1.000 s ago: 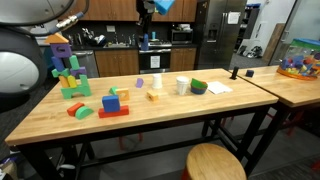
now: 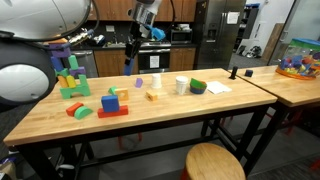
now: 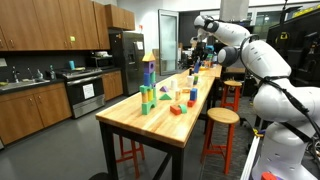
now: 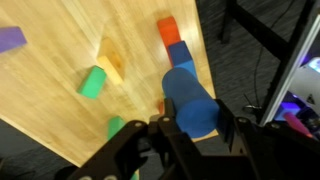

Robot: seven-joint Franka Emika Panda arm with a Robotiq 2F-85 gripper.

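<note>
A blue rounded block (image 2: 128,67) hangs above the table, with my gripper (image 2: 130,56) shut on it. In the wrist view the held blue block (image 4: 197,117) shows its round end between the fingers. On the table, a blue cube (image 2: 110,104) rests on a long red block (image 2: 115,113) near the front edge. The held block is in the air, apart from these. From the wrist, another blue block (image 4: 179,55) and a red block (image 4: 168,33) appear close beyond the held one.
A tower of coloured blocks (image 2: 74,82) stands at the table's left. An orange block (image 2: 152,95), a purple block (image 2: 139,83), a white cup (image 2: 182,85) and a green bowl (image 2: 198,86) occupy the middle. A white sheet and small black objects lie to the right.
With the blue block held, my gripper has come down and shifted left in exterior view 1. The blocks on the table have not moved.
</note>
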